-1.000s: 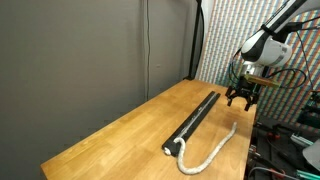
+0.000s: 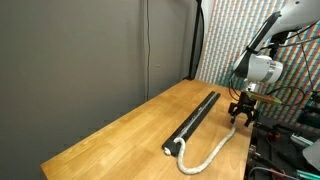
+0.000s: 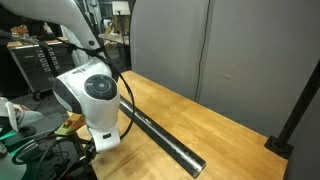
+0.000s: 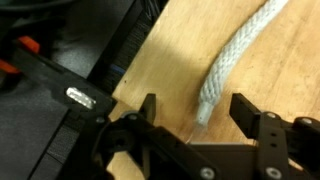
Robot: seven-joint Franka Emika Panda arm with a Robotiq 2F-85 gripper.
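A pale rope lies in a curve on the wooden table, one end hooked near the black rail and the other close to the table's edge. In the wrist view the rope runs from the top right down to its end, which lies between the two dark fingers of my gripper. The fingers stand apart with a gap on both sides of the rope. My gripper is low over the table by that end in exterior view 1. Exterior view 2 hides the fingertips behind the white arm.
A long black rail lies across the table, left of the arm; in exterior view 2 the rail runs diagonally. Bare wooden table stretches to the left. A dark frame borders the table edge beside my gripper.
My gripper has come down and toward the camera, to the near-edge end of the rope. The rope and rail look unmoved.
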